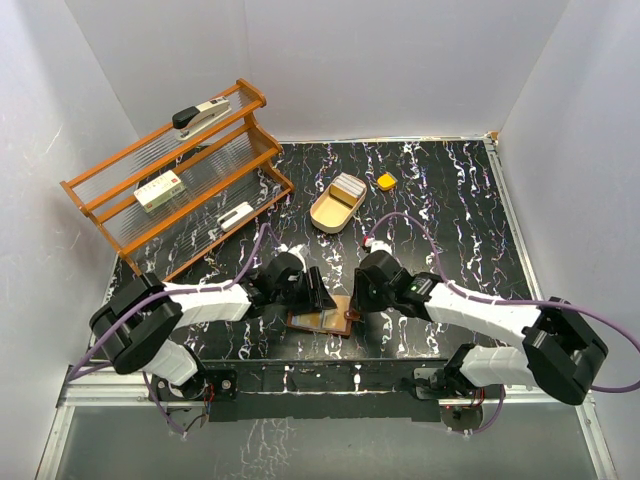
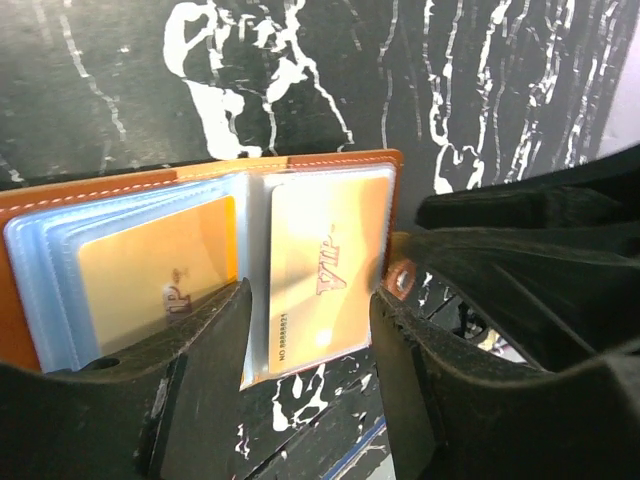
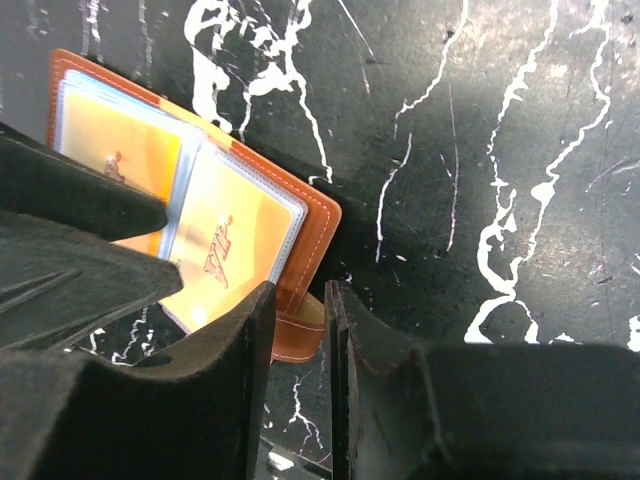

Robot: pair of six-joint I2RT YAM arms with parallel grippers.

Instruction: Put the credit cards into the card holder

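Observation:
The brown card holder (image 1: 303, 323) lies unfolded near the table's front edge. On its right half, an orange VIP card (image 2: 328, 262) rests flat inside the clear pocket, lined up with its edges. Another orange card (image 2: 155, 268) occupies the left half's sleeve. Just above the VIP card, my left gripper is open, its fingers apart with nothing gripped. My right gripper is shut on the holder's brown tab (image 3: 297, 340) at the right edge. The left gripper's dark fingers cover part of both cards in the right wrist view.
Farther back stands a beige tray (image 1: 326, 214) with cards in its upper end. Right of it is a small yellow object (image 1: 387, 181). A wooden rack (image 1: 190, 165) with a stapler fills the back left. Black marble is clear on the right.

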